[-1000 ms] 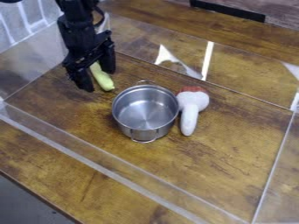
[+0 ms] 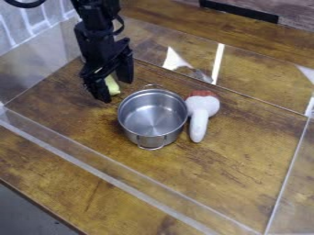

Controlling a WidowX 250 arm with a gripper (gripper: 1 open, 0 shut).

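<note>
My black gripper (image 2: 108,81) hangs low at the left of the steel pot, its fingers around a pale yellow-green object (image 2: 113,86) lying on the wooden table. Whether the fingers touch or grip it is too small to tell, and the object is partly hidden by them. The empty steel pot (image 2: 152,115) stands just to the lower right of the gripper.
A white object with a red end (image 2: 200,118) lies right of the pot. Clear low walls edge the area. A white shape (image 2: 182,61) shows at the back. The table (image 2: 221,184) is bare at the front and right.
My gripper has come down over the pale yellow-green object and shifted a little right, hiding more of it. The pot has not moved.
</note>
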